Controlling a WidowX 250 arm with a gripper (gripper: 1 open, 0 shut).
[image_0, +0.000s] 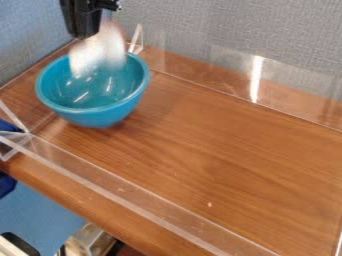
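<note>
A turquoise bowl (107, 105) sits on the wooden table (214, 160) at the back left. Above it the black gripper (94, 25) is at the top edge, mostly out of frame, with a pale, blurred object (98, 50) hanging just below it over the bowl. The fingertips are too blurred and cropped to show how they stand on that object.
Clear plastic edging runs along the table's left, front and back. A dark blue object (7, 140) lies at the left edge. The middle and right of the table are clear.
</note>
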